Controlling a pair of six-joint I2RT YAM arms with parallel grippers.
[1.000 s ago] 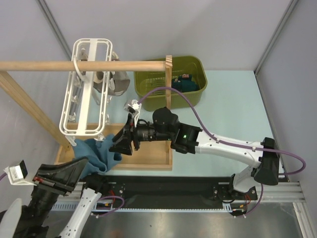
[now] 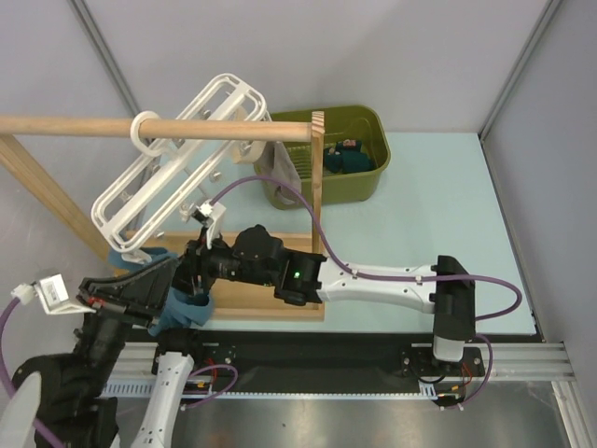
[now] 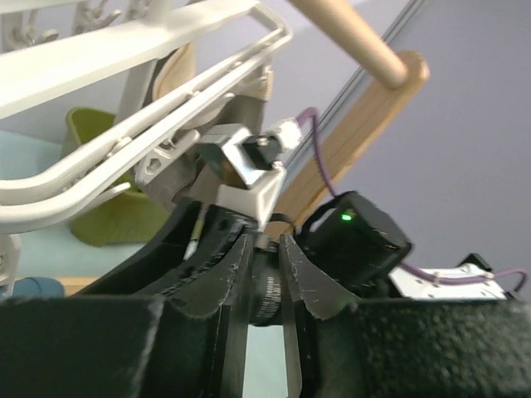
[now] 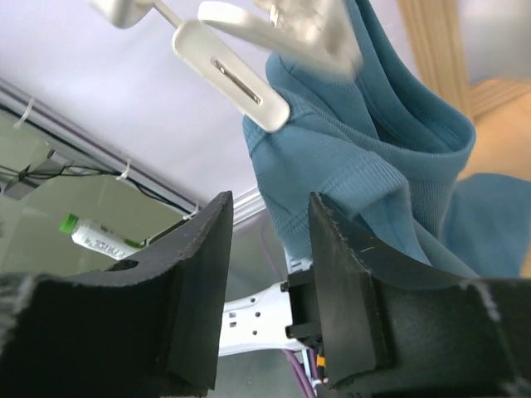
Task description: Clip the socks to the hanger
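The white hanger [image 2: 177, 177] hangs tilted from a wooden rod. A blue sock [image 2: 177, 313] hangs at its near end, partly covered by both grippers; in the right wrist view the blue sock [image 4: 332, 166] lies against a white clip [image 4: 232, 75]. My right gripper is part open, with the sock beside and behind its right finger and the gap itself looking empty. My left gripper has its fingers nearly together, nothing visible between them, close to the right gripper. A grey sock [image 2: 284, 163] hangs at the hanger's far end.
The wooden rod [image 2: 215, 130] and upright post [image 2: 317, 187] frame the hanger. Behind stands a green bin [image 2: 364, 187] holding dark teal socks [image 2: 350, 159]. The table's right side [image 2: 438, 215] is clear.
My left gripper has come up and right to the hanger's near end. The right gripper has shifted left. The hanger has swung, its far end turning right.
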